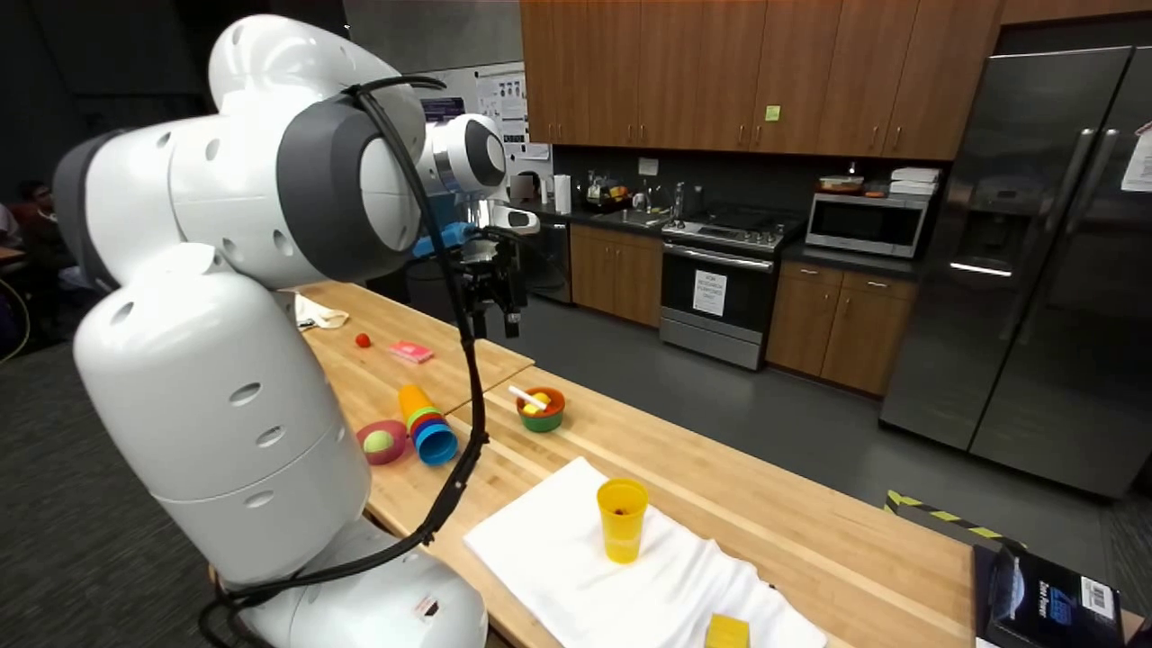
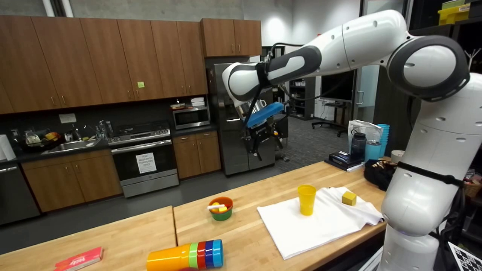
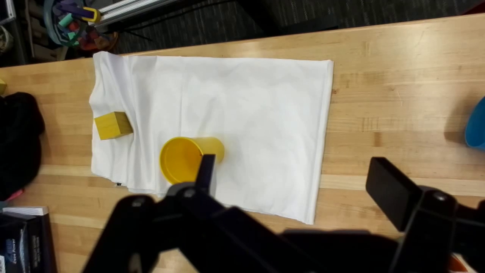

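High above the table, my gripper is open, its two black fingers wide apart with only table and cloth visible between them. A yellow cup (image 2: pixel 307 200) stands upright on a white cloth (image 2: pixel 284 226) spread over the wooden table. On the cloth's crumpled end rests a yellow block (image 2: pixel 348 198). Beyond the cloth sits a bowl (image 2: pixel 221 208), orange-rimmed and green below, holding yellow pieces and a white stick. In the wrist view the left finger covers part of the region just below the cup; nothing touches the gripper.
A stack of nested coloured cups (image 2: pixel 199 255) lies on its side near the pink box (image 2: pixel 80 259). A pink bowl with a ball (image 1: pixel 381 443) is beside the stack. Black boxes (image 1: pixel 1053 599) occupy the far table end. Bare wood lies between bowl and cloth.
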